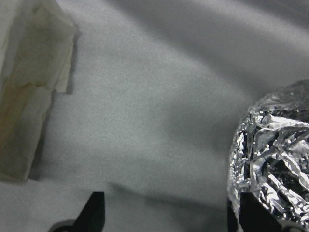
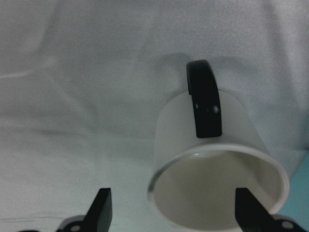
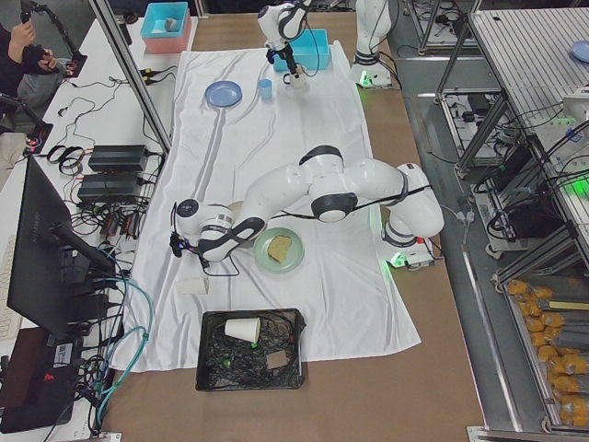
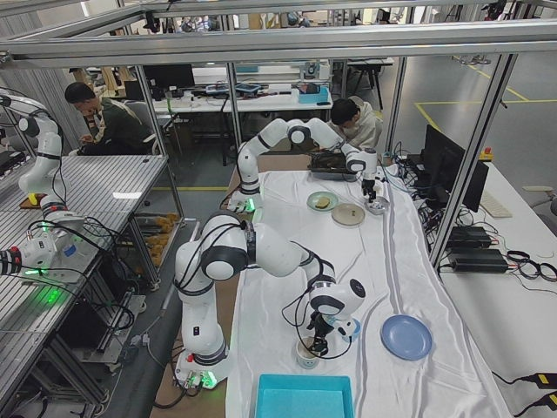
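My left gripper stands open low over the cloth, beside a crumpled foil item (image 1: 270,154); a folded paper piece (image 1: 29,96) lies at the upper left of the left wrist view. My right gripper is open above a white mug (image 2: 174,125) with a black handle, its rim between or just beyond the fingertips. A green plate (image 3: 267,258) holding a yellowish piece (image 3: 280,247) and a beige plate (image 4: 348,215) are near the left arm.
A black crate (image 3: 217,354) with a white cup stands at the near edge in the left camera view. A cyan tray (image 4: 303,401), blue plate (image 4: 406,336) and blue cup (image 3: 265,89) are by the right arm. The cloth between the arms is fairly clear.
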